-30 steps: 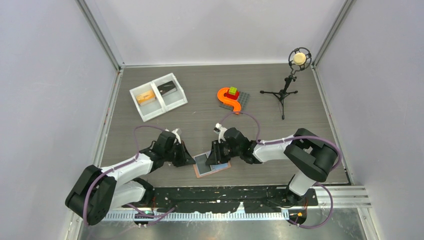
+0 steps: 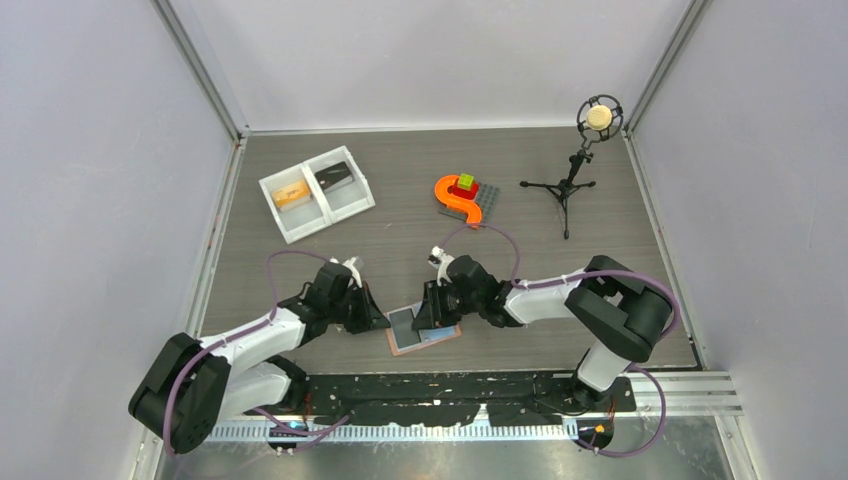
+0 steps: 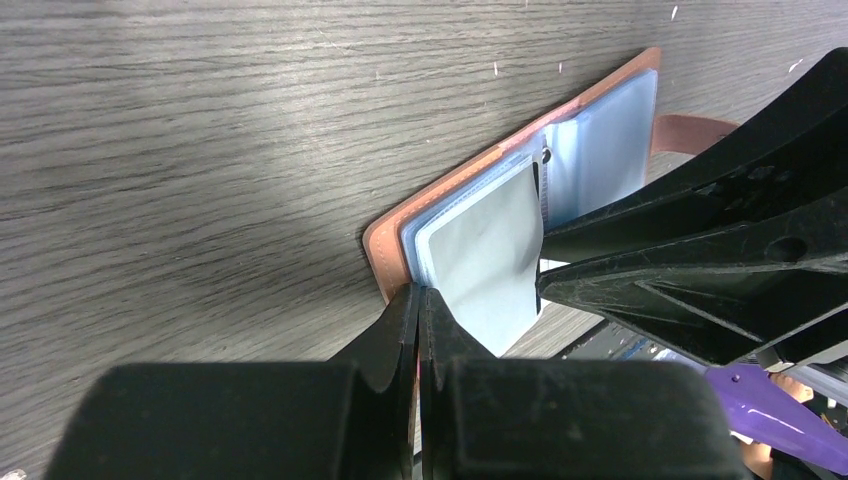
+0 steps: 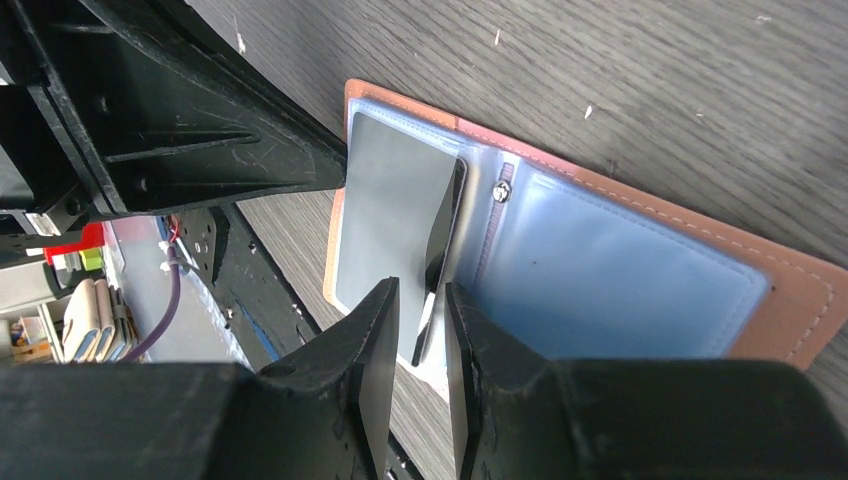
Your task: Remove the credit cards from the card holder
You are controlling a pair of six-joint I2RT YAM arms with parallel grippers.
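Observation:
The card holder lies unfolded on the table near its front edge, tan with clear bluish pockets. In its left pocket sits a grey card, whose right edge stands slightly proud of the pocket in the right wrist view. My left gripper is shut, its tips against the holder's left edge; nothing clearly shows between them. Over the pocket opening by the snap, my right gripper is partly open. The card's dark raised edge runs down into the gap between its fingers. Whether they touch it cannot be told.
A white two-part tray with an orange box and a black box stands at the back left. An orange track with bricks lies behind my right gripper. A black tripod stands back right.

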